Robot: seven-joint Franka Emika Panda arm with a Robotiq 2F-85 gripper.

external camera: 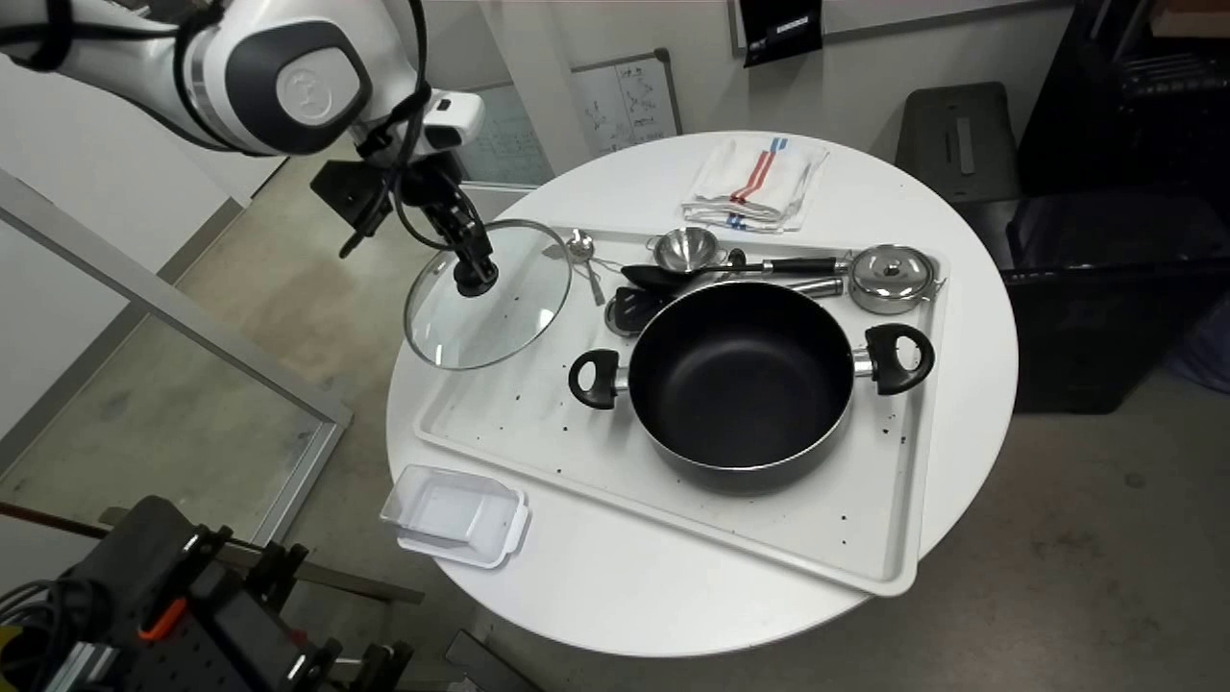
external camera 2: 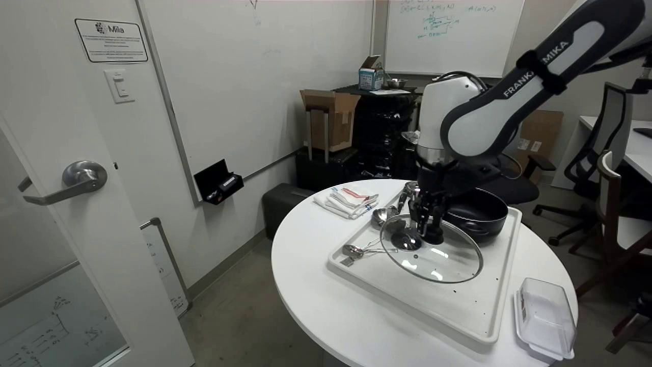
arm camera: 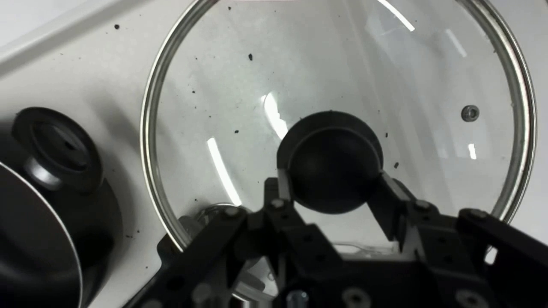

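My gripper is shut on the round black knob (arm camera: 331, 154) of a glass lid. In exterior view 1 the clear lid (external camera: 519, 323) with its metal rim hangs above the tray's left end, held up by the gripper (external camera: 473, 271). It looks somewhat tilted in exterior view 2, where the lid (external camera 2: 455, 263) floats over the tray. The open black pot (external camera: 744, 375) stands on the tray to the right, empty, its two loop handles pointing sideways. In the wrist view one pot handle (arm camera: 59, 149) shows left of the lid, apart from it.
Utensils, a spoon (external camera: 579, 246), a steel bowl (external camera: 686, 248) and a small lidded steel pot (external camera: 891, 277) line the back of the white tray (external camera: 507, 450). A folded towel (external camera: 755, 185) lies behind it. In front stands a clear plastic box (external camera: 455, 515).
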